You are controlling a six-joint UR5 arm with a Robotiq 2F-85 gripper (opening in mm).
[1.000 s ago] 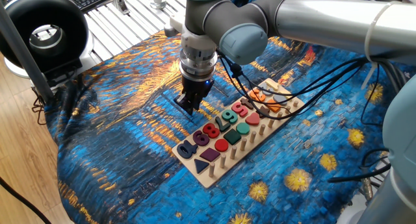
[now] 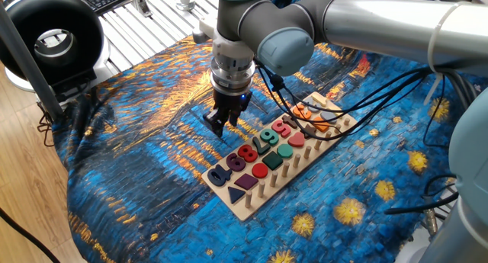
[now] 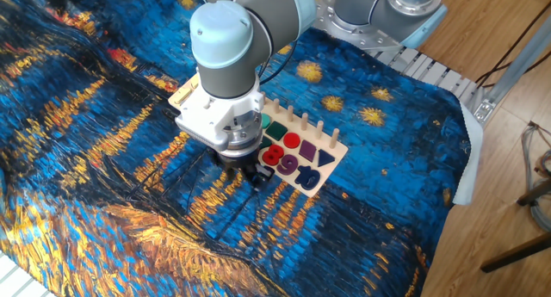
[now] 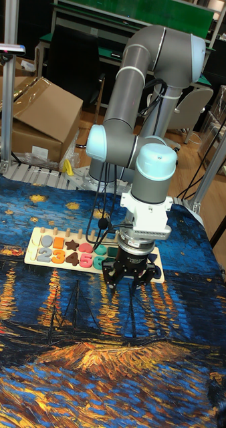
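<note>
My gripper (image 2: 221,127) hangs just above the cloth, beside the number row of a wooden puzzle board (image 2: 244,211). In exterior view 3 its dark fingers stand spread apart, and nothing shows between them. At the board's near end in exterior view 1 sit a navy number piece (image 2: 219,175), a purple nine (image 2: 237,162) and a red eight (image 2: 248,152). Next to them lie a navy triangle (image 2: 235,194), a purple square (image 2: 245,181) and a red circle (image 2: 260,171). In exterior view 2 the arm covers part of the board.
Several upright wooden pegs (image 2: 274,181) line the board's other long side. Black cables (image 2: 358,107) droop over its far end. The patterned cloth (image 2: 145,156) is bare around the board. A black ring-shaped object (image 2: 85,30) stands at the back left.
The gripper's fingers have spread apart from a narrower stance. The arm and the board look unmoved.
</note>
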